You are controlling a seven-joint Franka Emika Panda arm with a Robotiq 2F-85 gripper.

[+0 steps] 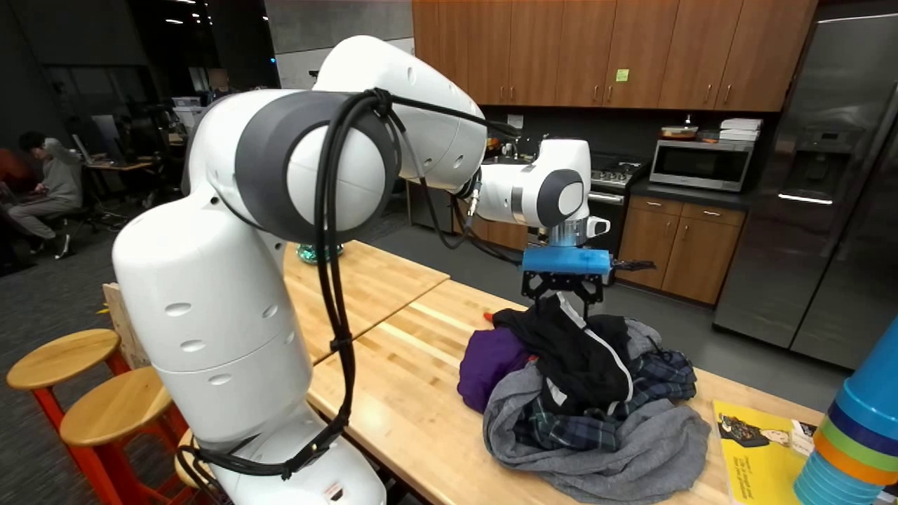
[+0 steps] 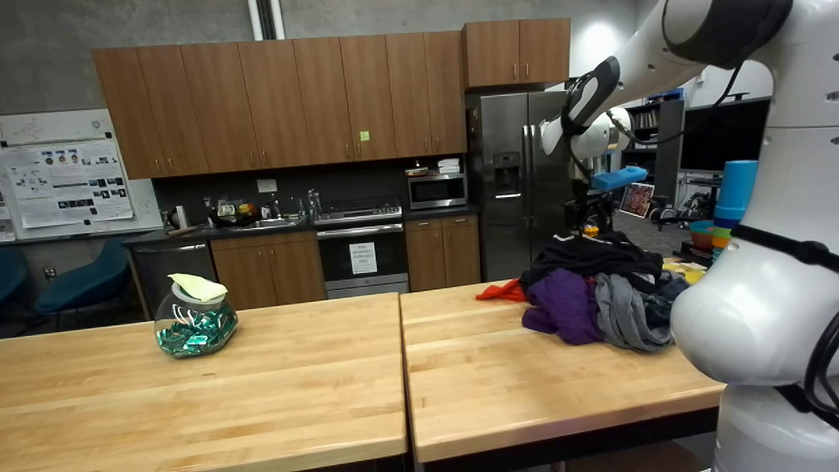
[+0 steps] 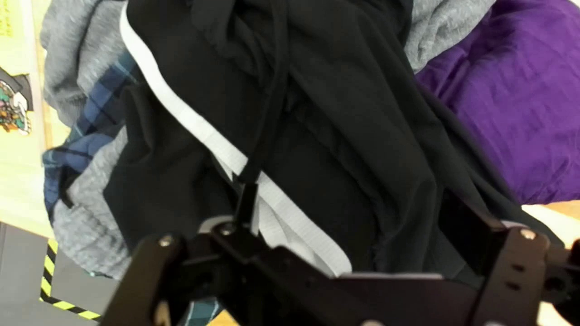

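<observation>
My gripper (image 1: 563, 296) is open above the far side of a clothes pile, its fingers pointing down. In the wrist view, the gripper has its fingers spread wide over a black garment (image 3: 337, 125) with a white stripe (image 3: 201, 127). The left finger (image 3: 247, 203) is close to the stripe; whether it touches the cloth is unclear. The pile also holds a purple cloth (image 1: 490, 363), a grey cloth (image 1: 648, 446) and a dark plaid cloth (image 1: 665, 374). A red cloth (image 2: 503, 291) sticks out at its side.
On the table right of the pile lie a yellow book (image 1: 758, 459) and a tall stack of blue cups (image 1: 859, 429). A round jar (image 2: 196, 326) of green wrapped pieces stands on the other table. Between jar and pile the wooden tabletop (image 2: 440, 370) is bare.
</observation>
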